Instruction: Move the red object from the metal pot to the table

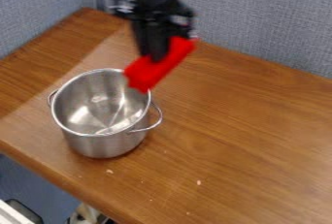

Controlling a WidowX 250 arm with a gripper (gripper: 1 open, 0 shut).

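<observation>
Held up in the air is the red object (157,65), a block-like bar tilted with its lower left end over the pot's right rim. My gripper (158,49) is shut on it; the black fingers are blurred and partly covered by the bar. Below and to the left, the metal pot (107,143) stands upright on the wooden table (247,136), its shiny inside looking empty where it shows.
To the right of the pot the table is wide and bare. Grey walls (259,15) close off the back. The table's front left edge runs close beside the pot, whose wire handle (158,117) sticks out to the right.
</observation>
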